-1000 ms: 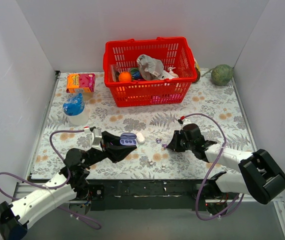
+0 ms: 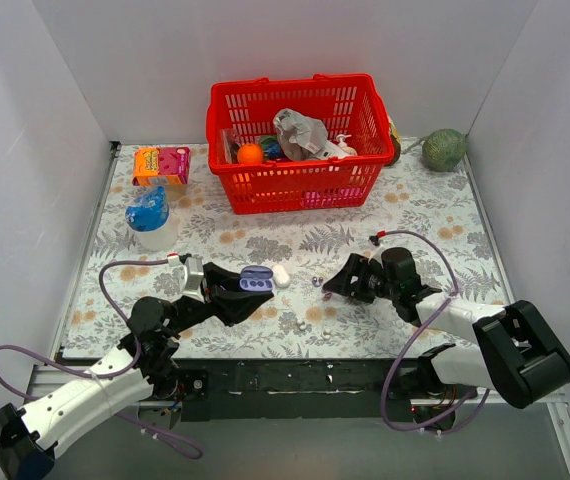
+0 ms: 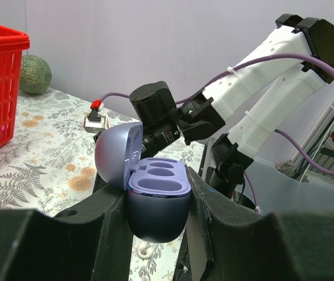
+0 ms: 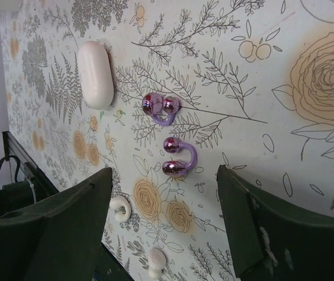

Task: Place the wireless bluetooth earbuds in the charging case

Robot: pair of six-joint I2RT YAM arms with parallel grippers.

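Note:
My left gripper [image 2: 233, 292] is shut on the purple charging case [image 3: 158, 211], whose lid stands open with its slots facing up. On the table, two metallic earbuds with purple hooks, one [image 4: 171, 167] nearer and one [image 4: 153, 103] farther, lie below my right gripper [image 2: 337, 282], which is open with nothing between its fingers. A white oblong object [image 4: 95, 76] lies beside them.
A red basket [image 2: 300, 180] full of items stands at the back, with a snack box [image 2: 160, 166] and a blue-topped container [image 2: 147, 218] at left and a green melon [image 2: 444, 149] at right.
The right gripper has shifted slightly to the right and turned, its cable connector moving right. The left gripper and case have not moved.

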